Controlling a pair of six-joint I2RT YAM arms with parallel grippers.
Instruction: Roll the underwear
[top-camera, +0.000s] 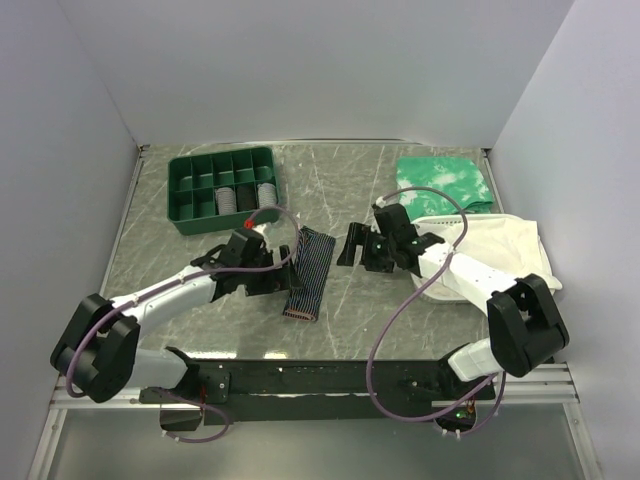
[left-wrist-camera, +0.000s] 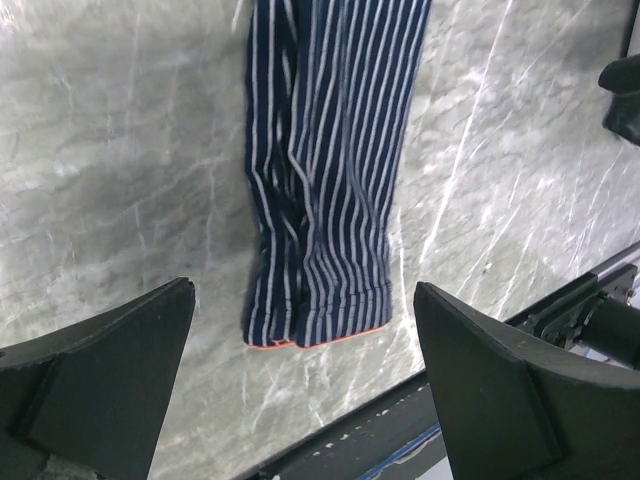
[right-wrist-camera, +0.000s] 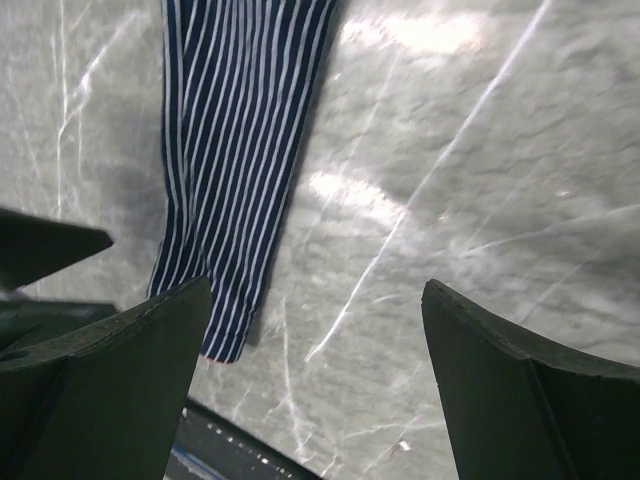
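The dark striped underwear (top-camera: 313, 272) lies as a long narrow folded strip on the table's middle, slanting slightly. In the left wrist view its near end (left-wrist-camera: 325, 270) shows an orange edge and lengthwise creases. My left gripper (top-camera: 290, 268) is open at the strip's left side, with the cloth lying below and beyond its spread fingers (left-wrist-camera: 100, 385). Off to the right of the strip, my right gripper (top-camera: 350, 245) stands open over bare table. Between its fingers there is no cloth; the striped strip (right-wrist-camera: 235, 180) appears to the left in the right wrist view.
A green divided box (top-camera: 222, 185) at the back left holds several rolled items. A white basket (top-camera: 425, 285) with pale cloth stands at the right, and a green patterned cloth (top-camera: 445, 183) lies behind it. Bare table surrounds the strip.
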